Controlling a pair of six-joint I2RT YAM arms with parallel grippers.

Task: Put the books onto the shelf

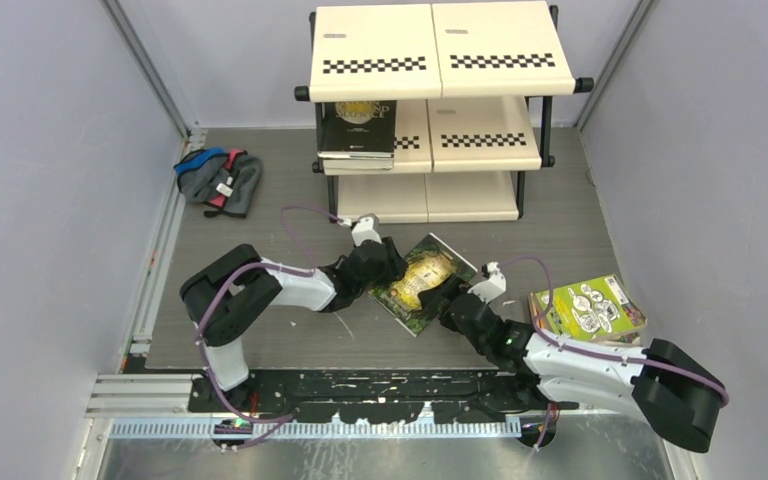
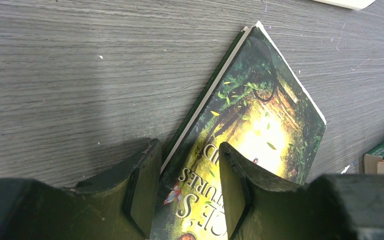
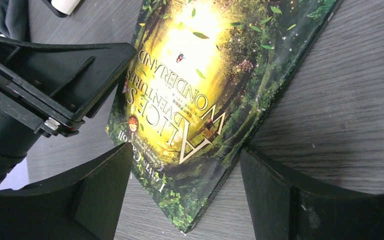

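Tilted at an angle on the floor in front of the shelf lies the Alice's Adventures in Wonderland book (image 1: 426, 272); its yellow and green cover (image 3: 180, 85) faces up. Beneath it, in the left wrist view, a second dark green edge (image 2: 200, 100) shows. My left gripper is open across the book's left long edge, one finger (image 2: 147, 185) outside it and the other over the cover. On the opposite side, my right gripper stands open over the book, its right finger (image 3: 260, 180) by the near edge. Fingertip contact with the book is unclear.
A cream shelf (image 1: 475, 138) stands behind, with a dark book stack (image 1: 359, 130) on its middle level at left. Another stack with a green cover (image 1: 590, 310) lies at the right, close to my right arm. A grey backpack (image 1: 218, 182) rests at the left.
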